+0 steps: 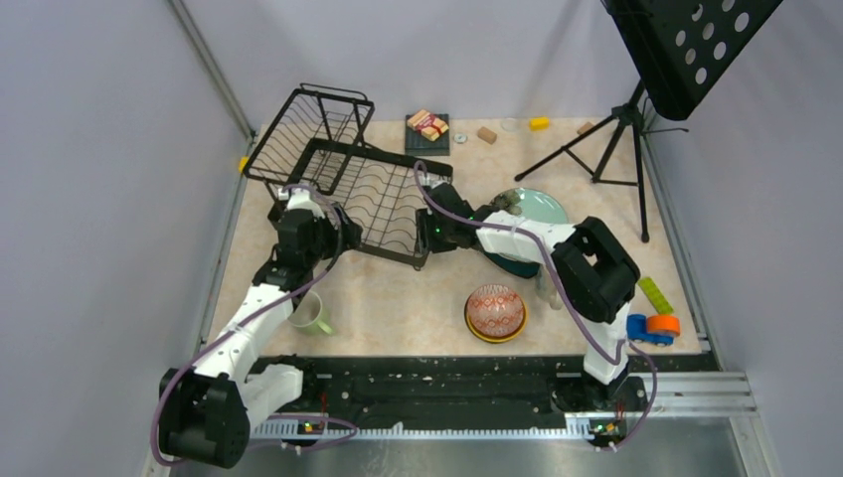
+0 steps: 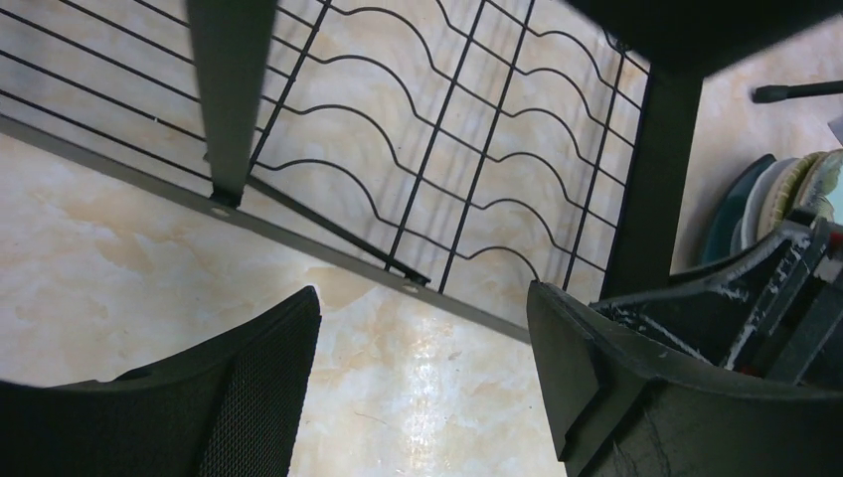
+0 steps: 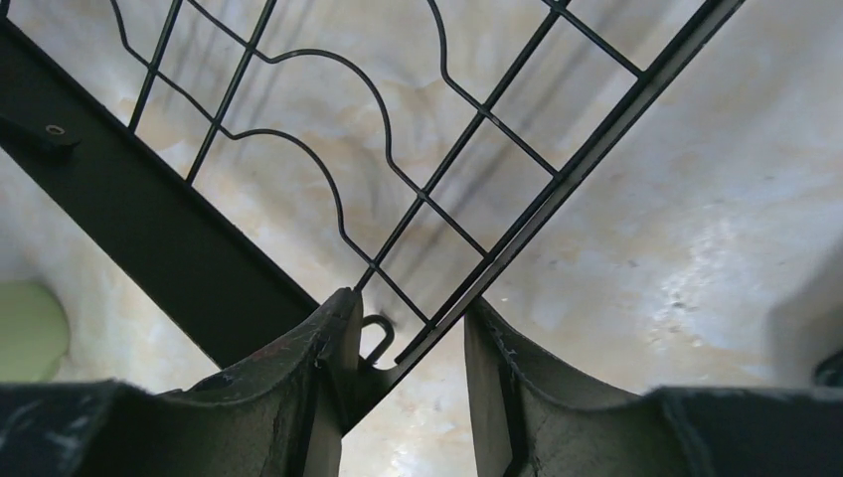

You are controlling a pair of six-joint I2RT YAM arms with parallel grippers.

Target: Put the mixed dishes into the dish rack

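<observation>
The black wire dish rack (image 1: 382, 253) stands at the back left, an upper basket on its left. My right gripper is at the rack's front-right corner, fingers either side of the frame rail. My left gripper is at the front-left of the rack, fingers apart, nothing visible between them. A pale green mug (image 1: 308, 316) stands front left. A stack of plates (image 1: 540, 207) lies right of the rack, partly under my right arm. Patterned bowls (image 1: 494, 309) sit at the front centre.
A tripod stand (image 1: 628, 117) occupies the back right. Toys (image 1: 648, 330) lie front right. A dark square plate (image 1: 426, 145) with a small striped box on it is behind the rack. The front middle between mug and bowls is clear.
</observation>
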